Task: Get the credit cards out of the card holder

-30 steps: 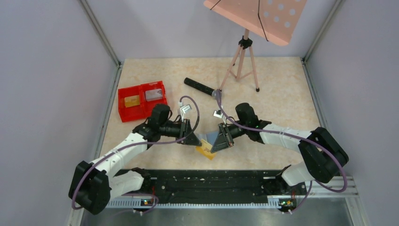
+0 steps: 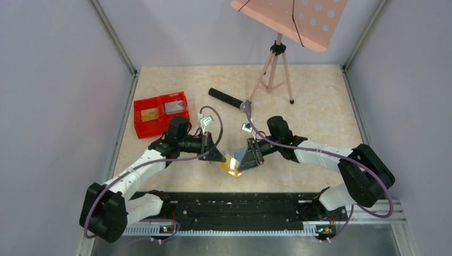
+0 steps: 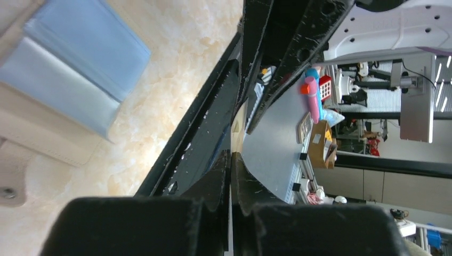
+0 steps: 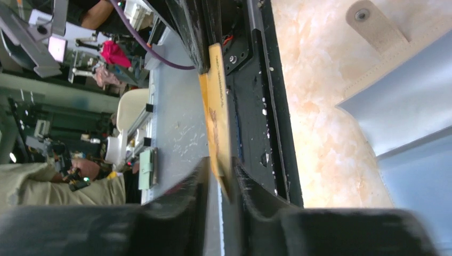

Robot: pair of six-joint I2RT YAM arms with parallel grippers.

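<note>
Between the two hands in the top view is a yellow card (image 2: 230,164). My left gripper is shut, pinching one end of the card (image 3: 239,128) at its fingertips. From the right wrist view, the card (image 4: 219,114) stretches from the left fingers (image 4: 194,40) toward my right gripper, whose parted fingers stand around its near end. Below lies the unfolded beige card holder (image 3: 40,122) with clear bluish pockets and a snap tab; from above the arms partly cover it.
A red two-compartment box (image 2: 144,128) at the back left holds a yellow card (image 2: 149,114) and a pale card (image 2: 174,107). Behind the arms lie a black microphone (image 2: 225,98) and a pink tripod (image 2: 275,61). The table's right rear is clear.
The left gripper has shifted slightly left, the card moving with it and changing its tilt. The right arm is nearly still.
</note>
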